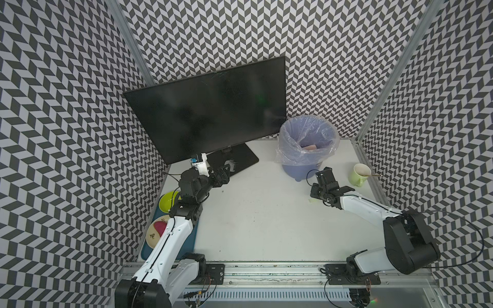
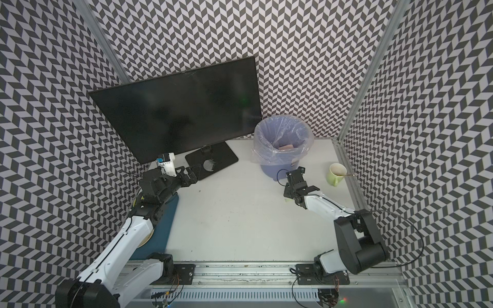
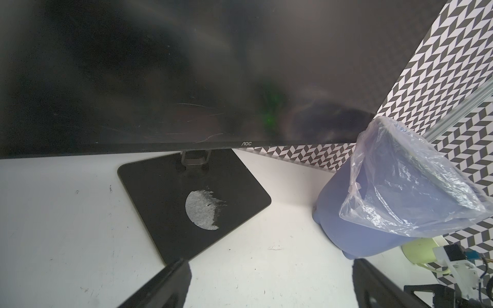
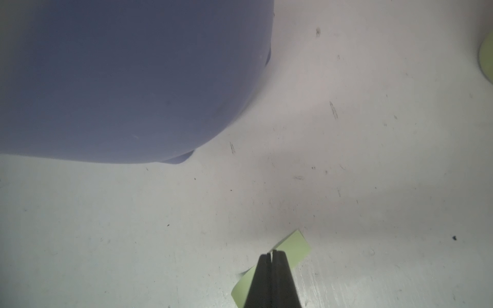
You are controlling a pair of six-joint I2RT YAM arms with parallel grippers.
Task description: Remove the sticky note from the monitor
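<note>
The large black monitor (image 1: 204, 107) stands at the back left; no note shows on its screen. A pale green sticky note (image 4: 295, 245) lies on the table in front of the blue bin (image 1: 300, 164). My right gripper is shut low over that note, its fingertips covering part of it; whether they touch it is unclear. My left gripper is open in front of the monitor stand (image 3: 154, 195), with nothing between its fingers.
The bin has a clear liner and pink paper inside. A green mug (image 1: 360, 174) stands at the right edge. A blue tray (image 1: 189, 241) with dishes lies at the left. The table's front middle is clear.
</note>
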